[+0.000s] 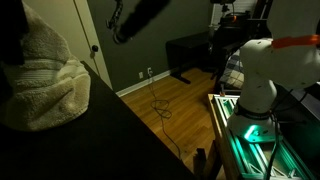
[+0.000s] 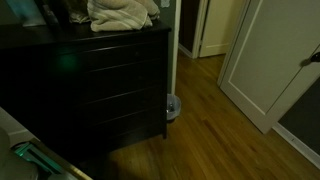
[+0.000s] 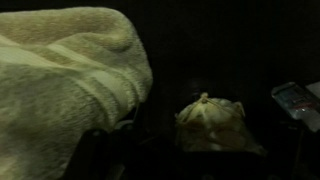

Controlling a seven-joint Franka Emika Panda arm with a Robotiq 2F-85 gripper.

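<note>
In the wrist view a pale tied pouch point(image 3: 212, 125) stands on a dark surface, its lower edge hidden. A thick cream towel point(image 3: 70, 75) with lighter stripes fills the left side. My gripper shows as two dark fingers low in that view, wide apart and open, with the pouch beyond the gap between them. No hold on the pouch or towel is visible. Exterior view 1 has the towel point(image 1: 50, 90) bunched at the left, dark parts of my arm in front of it. The gripper's tips are too dark to make out there.
A shiny packet-like item point(image 3: 297, 103) lies at the right in the wrist view. The black dresser point(image 2: 100, 90) bears the towel, and a bin point(image 2: 173, 107) stands on the floor beside it. Much of the dresser top point(image 1: 100, 145) in front is bare.
</note>
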